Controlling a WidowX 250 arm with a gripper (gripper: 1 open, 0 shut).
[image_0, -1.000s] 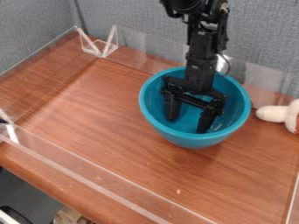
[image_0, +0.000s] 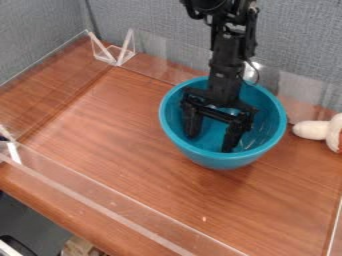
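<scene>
My black gripper (image_0: 213, 122) reaches down from the top of the view into a blue bowl (image_0: 191, 149) on the wooden table, its two fingers spread open low inside the bowl. No object shows clearly between them; the dark arm hides part of the bowl's inside.
A white plush-like object (image_0: 318, 131) lies right of the bowl. A clear plastic bracket (image_0: 111, 50) stands at the back left. Grey padded walls (image_0: 140, 20) bound the back and left. The table's left and front are clear, with a transparent edging along the front.
The arm has shifted very slightly within the bowl. The bowl and other objects look unchanged.
</scene>
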